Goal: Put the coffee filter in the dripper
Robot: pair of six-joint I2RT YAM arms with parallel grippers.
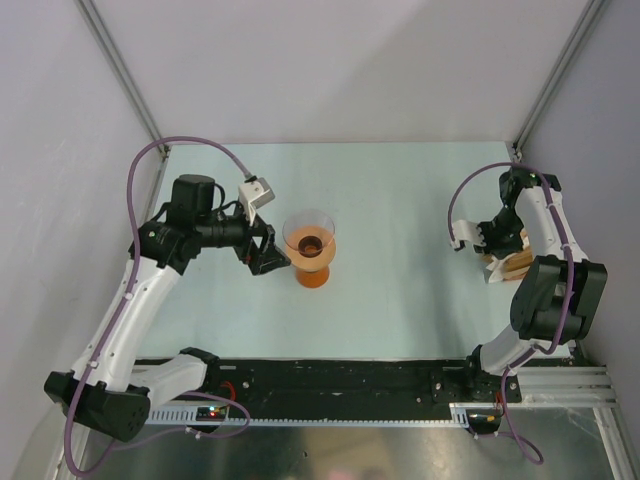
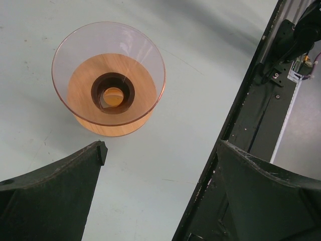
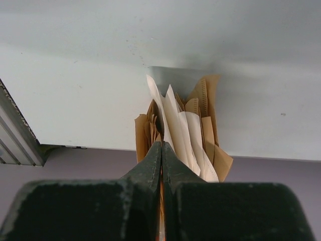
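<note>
The clear dripper (image 2: 108,45) on its round wooden stand (image 1: 312,276) sits left of the table's middle. My left gripper (image 1: 270,255) is open just left of it; in the left wrist view its fingers (image 2: 60,191) frame empty table below the dripper. At the table's right edge, white and brown paper filters (image 3: 190,135) stand bunched upright. My right gripper is shut right at the filters, its tips in front of them; no filter shows clearly held between them. In the top view the right arm mostly covers the filters (image 1: 515,265).
The pale table (image 1: 390,200) is clear between the dripper and the filters. Walls stand at the back and both sides, and a dark rail (image 1: 340,390) runs along the front edge.
</note>
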